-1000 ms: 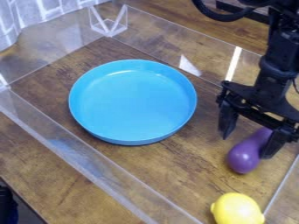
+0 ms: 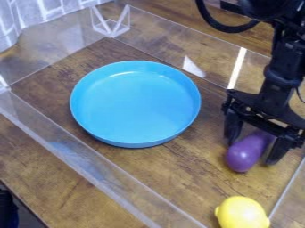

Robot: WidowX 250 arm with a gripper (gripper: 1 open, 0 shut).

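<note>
A purple eggplant-like toy [image 2: 244, 154] lies on the wooden tray floor at the right. My black gripper [image 2: 254, 140] is lowered over it with its fingers open, one on each side of the toy's upper part. Whether they touch it cannot be told.
A wide blue plate [image 2: 135, 101] sits in the middle-left. A yellow lemon-like toy [image 2: 243, 215] lies at the bottom right. Clear plastic walls [image 2: 60, 151] edge the area, with bare wood around the plate.
My gripper has come down around the purple toy, which has shifted slightly to the left and up in the picture.
</note>
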